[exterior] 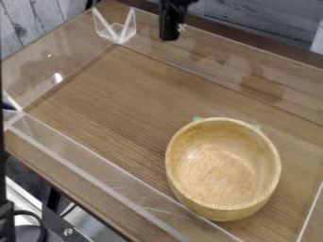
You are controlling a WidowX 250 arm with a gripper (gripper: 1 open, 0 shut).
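Note:
At the top middle of the camera view my black gripper (169, 28) points down over the back of the wooden table (113, 104). It is small and dark here, and whether its fingers are apart or together is hard to make out; I see no object clearly held. A large round light-wood bowl (224, 163) sits on the table at the lower right, well away from the gripper.
Clear plastic walls line the table's edges, with a white bracket (116, 28) at the back left. Small green bits show by the bowl's rim. The middle and left of the table are bare. Dark cables lie at the bottom left corner.

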